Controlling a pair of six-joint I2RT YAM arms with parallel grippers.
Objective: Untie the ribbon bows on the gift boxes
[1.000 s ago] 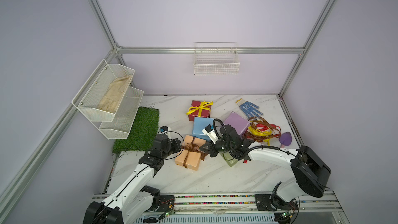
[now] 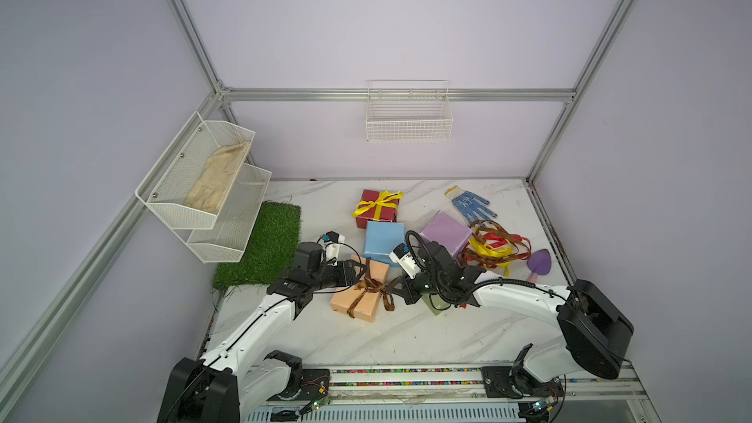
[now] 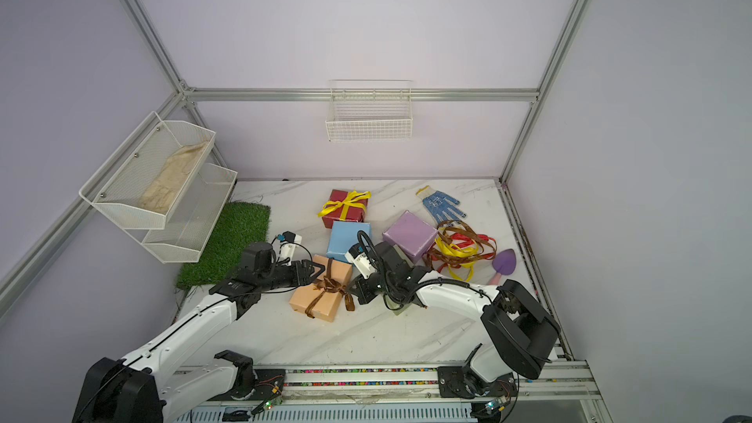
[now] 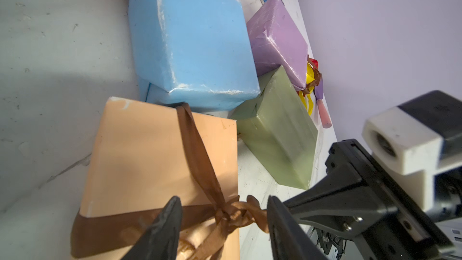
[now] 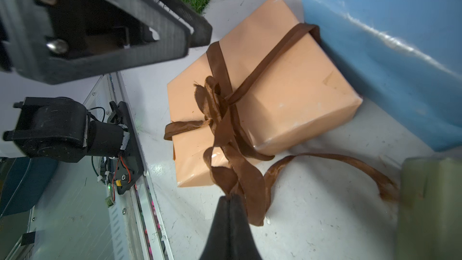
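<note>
A peach box (image 2: pixel 345 302) wrapped in brown ribbon (image 5: pixel 220 65) lies in the middle front. Its knot and loops (image 5: pixel 214 101) sit near the box's edge in the right wrist view. A loose ribbon tail (image 5: pixel 332 156) trails across the table. Above the peach box, my left gripper stands open, its fingers on either side of the knot in the left wrist view. To the box's right, my right gripper is shut, with brown ribbon running to its fingertips. Farther back, a dark red box (image 2: pixel 370 215) wears a yellow bow (image 2: pixel 377 204).
A blue box (image 2: pixel 384 240), a purple box (image 2: pixel 445 232) and a green box (image 4: pixel 279 130) crowd the peach one. Loose ribbons (image 2: pixel 495 244), a glove (image 2: pixel 471 205) and a purple spade (image 2: pixel 539 261) lie at the right. The front table strip is clear.
My left gripper has moved right, over the peach box. The right gripper has shifted slightly lower, and the ribbon's tail beside it now hangs nearer the table's front.
</note>
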